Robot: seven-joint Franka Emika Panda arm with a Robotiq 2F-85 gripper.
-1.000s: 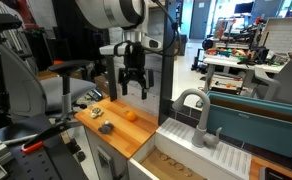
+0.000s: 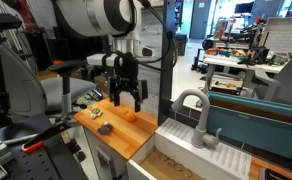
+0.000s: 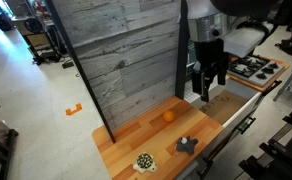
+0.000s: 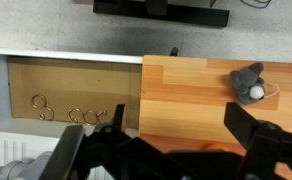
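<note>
My gripper [image 2: 127,102] hangs above the wooden counter, fingers pointing down and spread apart, nothing between them. The wrist view shows its two dark fingers [image 4: 117,128] well separated over the counter edge and the open compartment. An orange ball-like object [image 3: 169,116] lies on the wood; in the wrist view a right finger partly covers this orange object [image 4: 216,148]. A small grey plush-like toy [image 4: 248,82] rests near the counter's front edge. Farther along the wood is a pale, spotted item [image 3: 145,161]. The gripper touches none of them.
Beside the wooden counter [image 2: 138,139] is an open compartment [image 4: 46,78] with several small rings on its floor. A grey faucet [image 2: 203,118] rises behind it. A grey panel wall [image 3: 126,60] borders the counter's back. Bare wood lies between the objects.
The gripper has come lower and slightly to the left in exterior view 1. The objects on the counter have stayed where they were.
</note>
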